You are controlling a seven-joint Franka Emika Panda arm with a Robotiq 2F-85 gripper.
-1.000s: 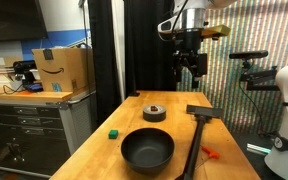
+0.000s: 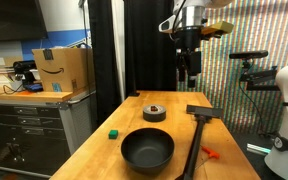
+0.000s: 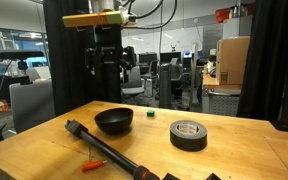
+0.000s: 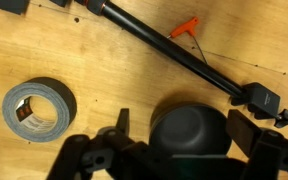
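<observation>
High above the wooden table [image 2: 99,160], my gripper [image 2: 188,76] hangs empty. In the wrist view its two dark fingers stand wide apart, so the gripper is open. The black bowl [image 4: 190,130] lies below, seen between and past the fingers. A roll of dark tape [image 4: 39,109] rests flat to the left in that view. The small green block [image 2: 113,134] sits beside the bowl; the wrist view does not show it.
A long black bar [image 4: 174,50] with end fittings lies across the table near the bowl. Beside it is an orange-handled tool [image 4: 185,27] with a thin shaft. A cardboard box [image 2: 63,69] stands on the cabinet behind. Much tabletop around the tape is clear.
The gripper and its fingers appear a little turned in exterior view 1. Bowl, tape, block and bar have stayed put.
</observation>
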